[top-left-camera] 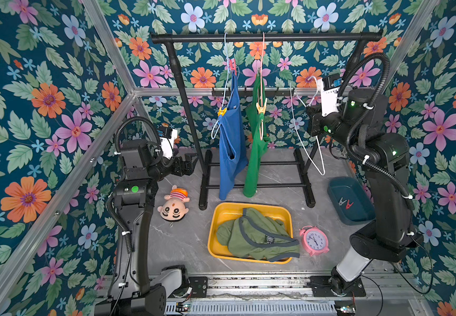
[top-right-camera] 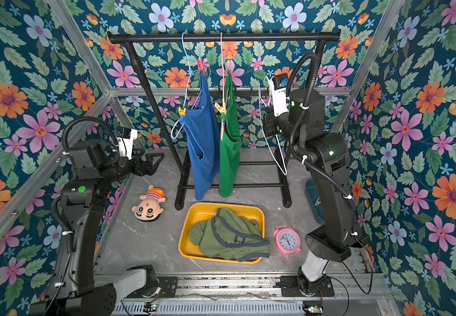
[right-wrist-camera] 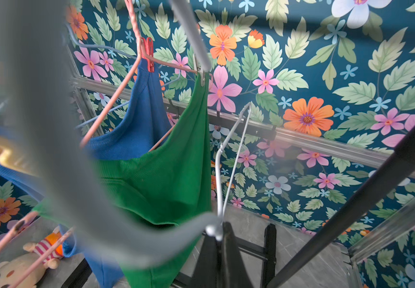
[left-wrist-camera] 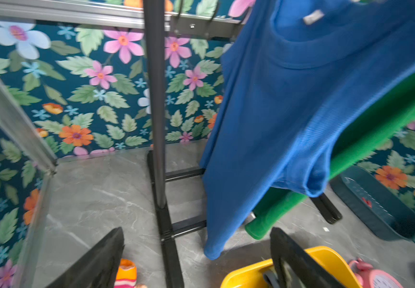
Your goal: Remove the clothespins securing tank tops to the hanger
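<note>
A blue tank top [top-left-camera: 228, 142] and a green one [top-left-camera: 256, 142] hang from the black rail. On the blue top sit a yellow clothespin [top-left-camera: 221, 111] and a red clothespin [right-wrist-camera: 148, 53]. The green top carries a cream clothespin [top-left-camera: 261, 107] and, at its far corner, a pale one [right-wrist-camera: 201, 75]. My right gripper is shut on the white wire of an empty hanger [right-wrist-camera: 224, 168], right of the green top. To the left of the blue top, my left gripper stands open, nothing between its fingers.
A yellow tray [top-left-camera: 212, 231] holds an olive tank top [top-left-camera: 259, 237]. The teal bin [top-left-camera: 362, 216] at right contains loose clothespins. A plush doll [top-left-camera: 173, 205] and a pink clock [top-left-camera: 314, 240] lie on the table. Rack posts [top-left-camera: 185, 100] stand beside both arms.
</note>
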